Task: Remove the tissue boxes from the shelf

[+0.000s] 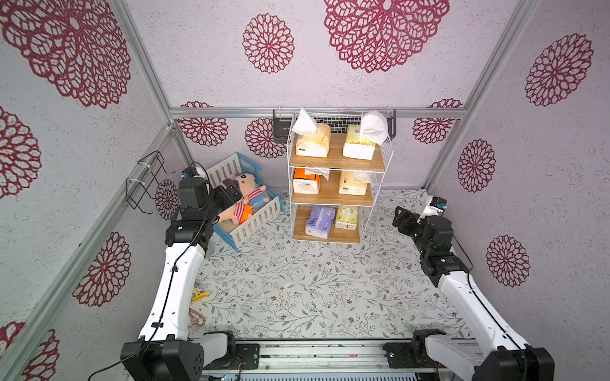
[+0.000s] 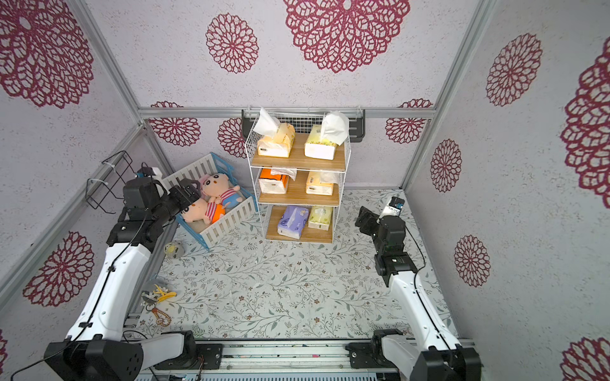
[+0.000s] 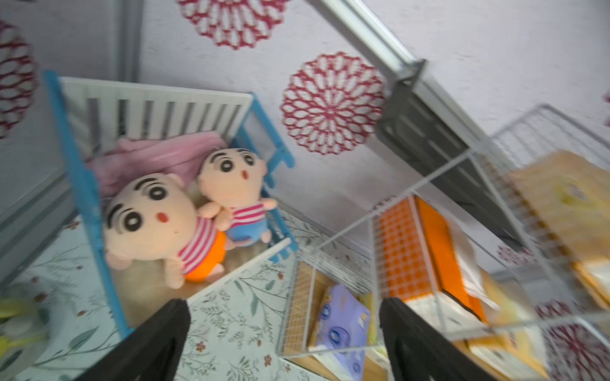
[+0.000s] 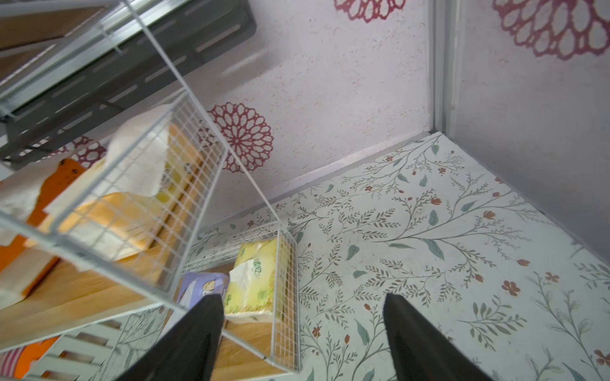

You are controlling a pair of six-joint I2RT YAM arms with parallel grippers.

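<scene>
A three-tier wire shelf (image 1: 330, 198) with wooden boards stands at the back wall. Its top tier holds a cream tissue pack (image 1: 312, 143) and a yellow one (image 1: 357, 144), both with tissues sticking up. An orange tissue pack (image 1: 306, 183) and a cream-yellow pack (image 1: 351, 184) sit on the middle tier. Below them lie a purple pack (image 1: 320, 221) and a small yellow pack (image 1: 347, 217). Left of the shelf, above the toy crib, my left gripper (image 1: 229, 191) hangs open and empty. On the right side, clear of the shelf, my right gripper (image 1: 400, 219) is open with nothing between its fingers.
A blue and white crib (image 1: 255, 222) with two dolls stands left of the shelf. Behind the left arm, a wire rack (image 1: 147, 179) hangs on the wall. Yellow and brown toys (image 2: 160, 303) lie at the floor's left edge. The patterned floor in front is clear.
</scene>
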